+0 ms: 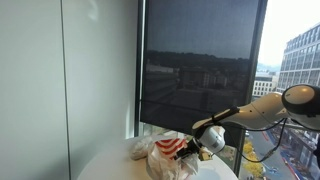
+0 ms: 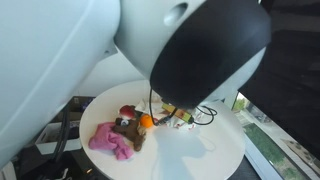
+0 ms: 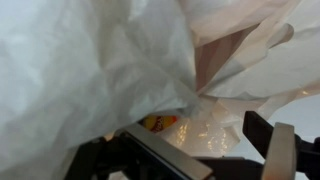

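A crumpled white plastic bag with red stripes (image 1: 172, 148) stands on the round white table (image 1: 105, 165) in exterior view 1. My gripper (image 1: 190, 153) is at the bag's right side, against or very close to it. White and translucent plastic (image 3: 100, 60) fills most of the wrist view, and a small red and yellow item (image 3: 158, 123) shows through it low in the middle. The gripper's dark fingers (image 3: 258, 130) stand apart at the bottom of that view. Plastic lies in front of and between them, and I cannot tell whether any touches the pads.
In exterior view 2 a pink cloth (image 2: 110, 141), a brown plush toy (image 2: 130, 130) and an orange ball (image 2: 146, 121) lie on the table. A pale bag (image 1: 139, 149) sits left of the striped one. The arm hides much of exterior view 2.
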